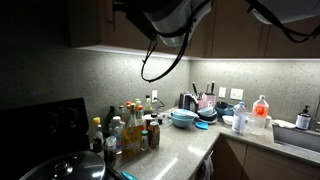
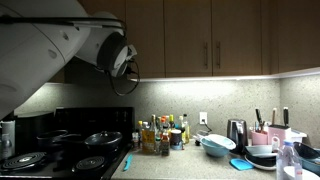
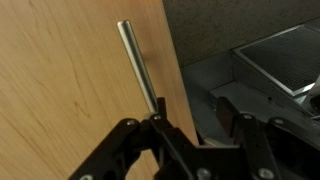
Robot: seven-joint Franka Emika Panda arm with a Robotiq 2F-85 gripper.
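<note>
A slim metal bar handle [image 3: 138,65] runs down a wooden cabinet door [image 3: 80,100] in the wrist view. My gripper is at the lower end of this handle, its fingers apart. The left finger [image 3: 158,112] overlaps the bar's lower end; whether they touch cannot be told. Between the fingers, I see no object held. In exterior view 2 the arm reaches up from the left to the upper cabinets [image 2: 165,40], its gripper beside the doors. The arm's upper end is cut off by the frame in exterior view 1.
Below stand a stove [image 2: 60,155] with a lidded pan [image 2: 103,144] and a cluster of bottles [image 1: 132,128]. Teal bowls [image 1: 183,117] and a knife block [image 2: 279,133] are further right. The front counter [image 1: 172,158] is mostly clear.
</note>
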